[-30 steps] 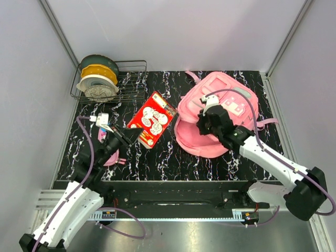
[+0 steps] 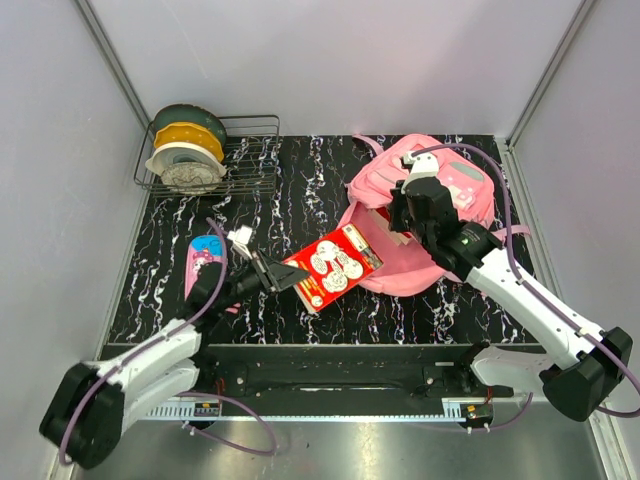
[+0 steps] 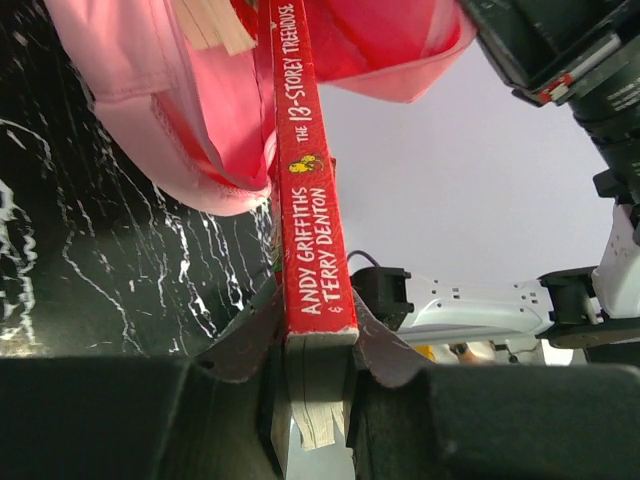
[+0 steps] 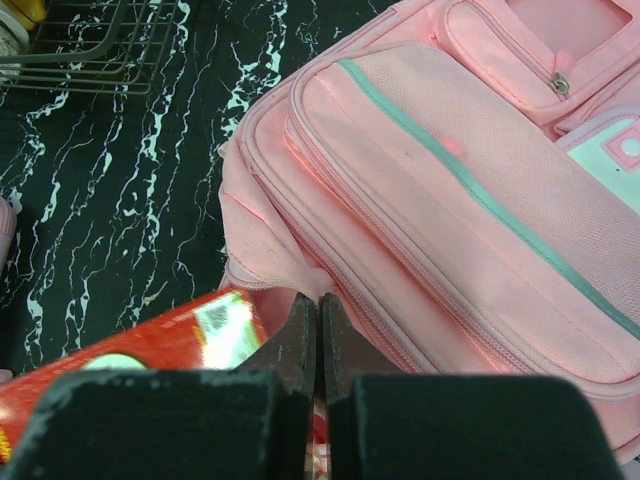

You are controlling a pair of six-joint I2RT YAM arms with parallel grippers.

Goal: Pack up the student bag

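Observation:
A pink school bag (image 2: 410,272) lies at the right of the counter, its mouth facing left. My right gripper is shut on the fabric at the edge of the bag's opening (image 4: 265,260), pinching the flap up. In my left gripper a red book (image 2: 335,268) is held by its lower end; the spine (image 3: 305,200) reads "The 13-Storey Treehouse". Its far end reaches the bag's mouth in the top view. Pale page edges of books (image 3: 210,22) show inside the bag.
A pink pencil case (image 2: 200,258) with a blue patch lies behind the left arm. At the back left stands a wire rack (image 2: 250,150) with several plates (image 2: 185,155). Marbled counter (image 2: 295,190) is bare between rack and bag.
The left gripper has carried the red book right and slightly toward the front, up to the bag's mouth. The right gripper has shifted a little right, keeping its hold on the flap.

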